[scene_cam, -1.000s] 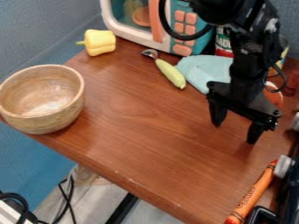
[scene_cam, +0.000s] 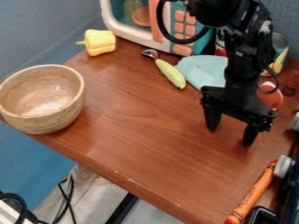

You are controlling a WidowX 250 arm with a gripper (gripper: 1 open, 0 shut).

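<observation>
My black gripper (scene_cam: pixel 230 129) hangs over the right part of the wooden table, fingers pointing down and spread open, with nothing visible between them. A wooden bowl (scene_cam: pixel 40 96) sits at the table's left edge. A metal spoon with a pale yellow corn-like handle (scene_cam: pixel 172 73) lies at the back middle. A light blue cloth (scene_cam: pixel 201 70) lies behind the gripper. A red round object (scene_cam: pixel 270 94) is partly hidden behind the arm.
A toy microwave (scene_cam: pixel 140 19) stands at the back, a yellow pepper (scene_cam: pixel 98 42) left of it. An orange crayon-like tube (scene_cam: pixel 251 196) lies along the right edge. The table's middle and front (scene_cam: pixel 140 140) are clear.
The arm and gripper are over the right side, now a little left of where they were about a second ago. The objects stayed put.
</observation>
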